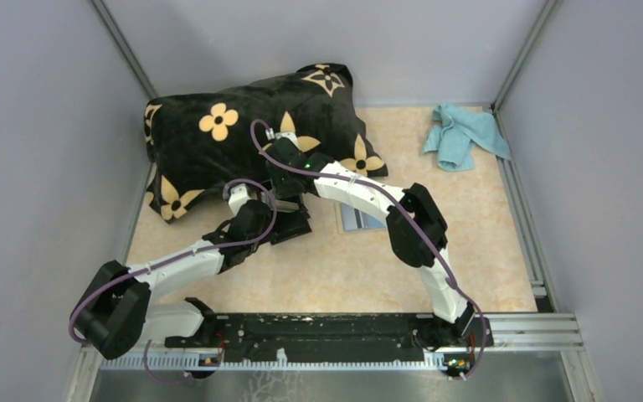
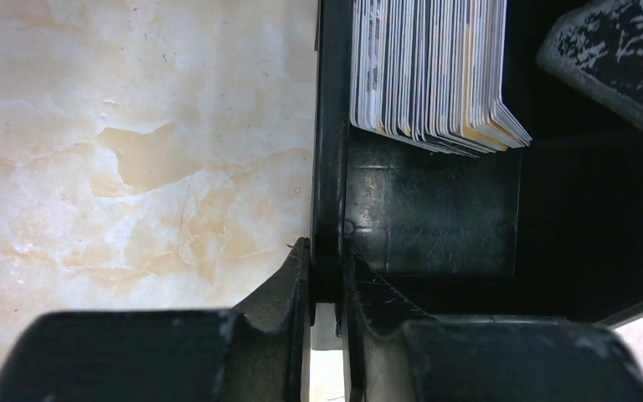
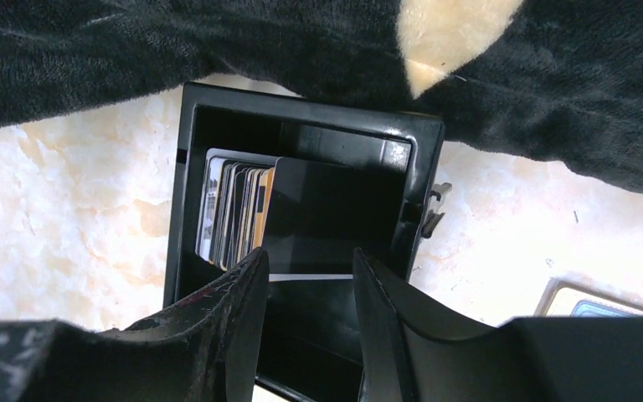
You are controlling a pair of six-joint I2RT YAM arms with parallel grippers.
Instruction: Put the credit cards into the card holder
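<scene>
The black card holder (image 3: pixel 188 180) is an open box on the table. Several cards (image 3: pixel 239 205) stand packed along one side of it, and a dark flat panel (image 3: pixel 335 218) lies beside them. My left gripper is shut on one side wall (image 2: pixel 332 109) of the holder; the row of cards (image 2: pixel 431 71) rises inside that wall. Over the box, my right gripper is open with nothing between its fingers. A scuffed dark tip (image 2: pixel 615 59) intrudes over the holder in the left wrist view. From above, the arms hide much of the box.
Right behind the holder lies a big black cushion (image 1: pixel 218 121) with a flower pattern. A pale tray with a blue inside (image 1: pixel 360 219) rests to the right, partly under the right arm. A blue cloth (image 1: pixel 460 138) is at the back right. The front and right table are otherwise clear.
</scene>
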